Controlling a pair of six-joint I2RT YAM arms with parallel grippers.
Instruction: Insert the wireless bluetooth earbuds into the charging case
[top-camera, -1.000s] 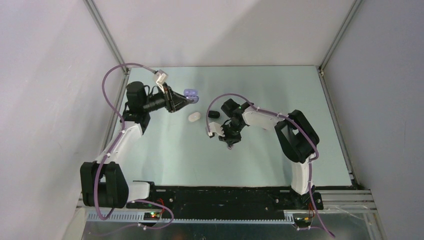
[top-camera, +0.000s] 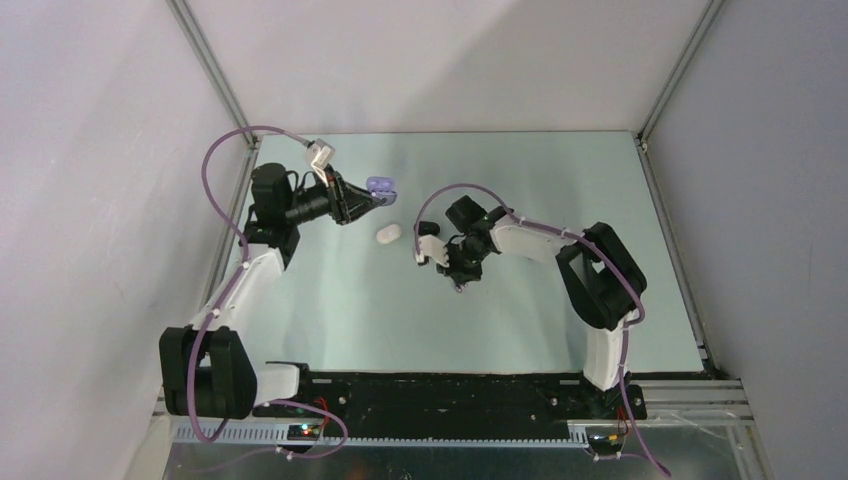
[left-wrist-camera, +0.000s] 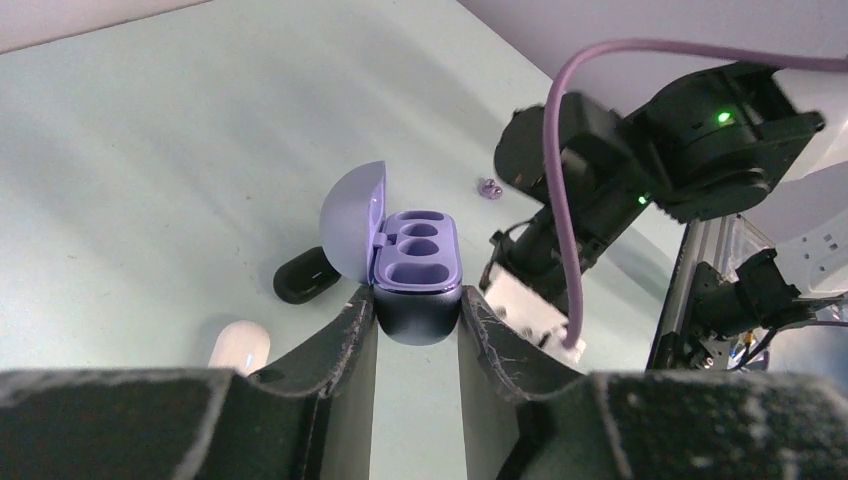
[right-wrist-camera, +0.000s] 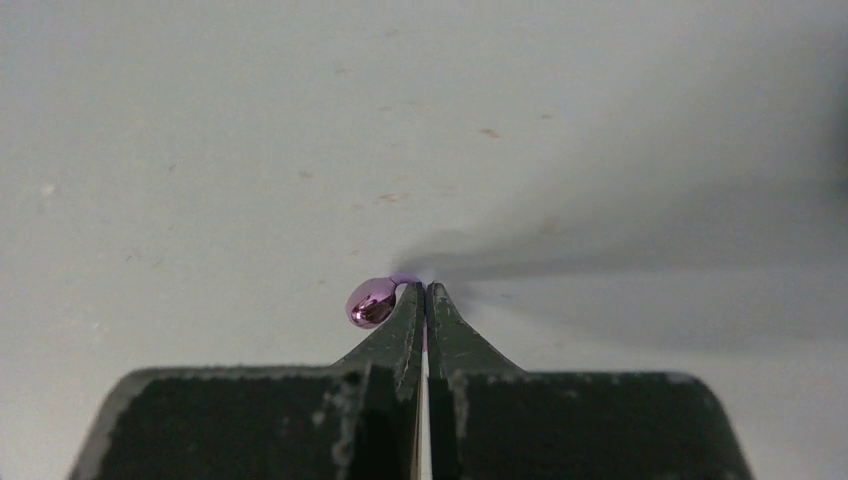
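My left gripper is shut on the purple charging case (left-wrist-camera: 416, 255), raised over the table. Its domed lid stands open and several hollows show inside. In the right wrist view, my right gripper is shut on a shiny purple earbud (right-wrist-camera: 371, 302), whose rounded end sticks out left of the fingertips. The top view shows that earbud (top-camera: 460, 288) as a small spot below the right gripper. Another purple earbud (left-wrist-camera: 490, 188) lies on the table beside the right arm in the left wrist view.
A black oval object (left-wrist-camera: 305, 275) and a white oval one (left-wrist-camera: 240, 346) lie on the table between the arms. The front of the table (top-camera: 400, 335) is bare. A purple cable (top-camera: 460, 186) loops above the right arm.
The right arm has shifted slightly toward the back of the table. The other earbud has gone out of sight behind it. The left arm is almost still.
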